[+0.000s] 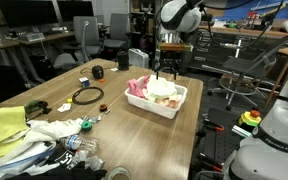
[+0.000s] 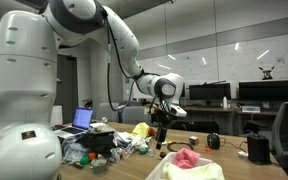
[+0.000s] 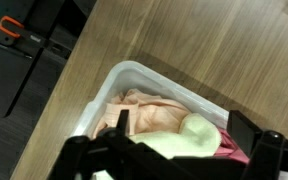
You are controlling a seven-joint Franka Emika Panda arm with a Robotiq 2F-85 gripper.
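A white bin (image 1: 156,107) on the wooden table holds crumpled cloths, among them a pink cloth (image 1: 139,86) and a white cloth (image 1: 162,87). Above the bin hangs my gripper (image 1: 166,74), pointing down and open. In the wrist view, a peach cloth (image 3: 152,112) and a pale cloth (image 3: 196,133) lie between and below the spread fingers, with nothing gripped. The pink cloth (image 3: 230,146) shows partly behind the right finger. From the second exterior side, the gripper (image 2: 162,136) stands over the bin (image 2: 219,160), clear of the cloths.
Loose clothes, including a yellow cloth (image 1: 6,124) and a white cloth (image 1: 46,133), spread over the table's left side. A clear bottle (image 1: 84,147) and a black cable coil (image 1: 86,96) lie nearby. Bare wood separates the clothes from the bin.
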